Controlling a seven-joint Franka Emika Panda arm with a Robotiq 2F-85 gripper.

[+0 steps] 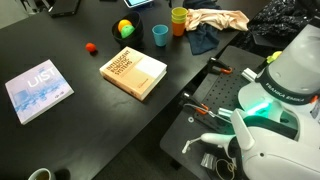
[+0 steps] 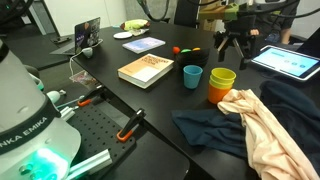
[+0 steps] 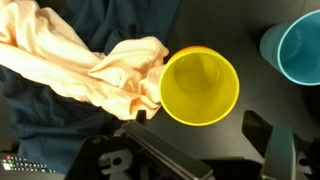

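A yellow cup [image 2: 222, 78] sits nested in an orange cup [image 2: 217, 96] on the dark table, left of the cloths in exterior view 2. From above, the wrist view shows the empty inside of the yellow cup [image 3: 199, 86], with a sliver of orange rim behind it. My gripper [image 2: 234, 47] hangs over this stack, its fingers apart and nothing between them. In the wrist view the gripper has one finger on each side of the cup's near edge, clear of it.
A blue cup [image 1: 160, 35] stands close by the stack. A dark bowl [image 1: 130, 32] holds colored balls. A peach cloth [image 2: 262, 130] and a dark cloth [image 2: 210, 128] lie opposite. Books, including an orange one [image 1: 133, 73], lie farther off; the table between them is bare.
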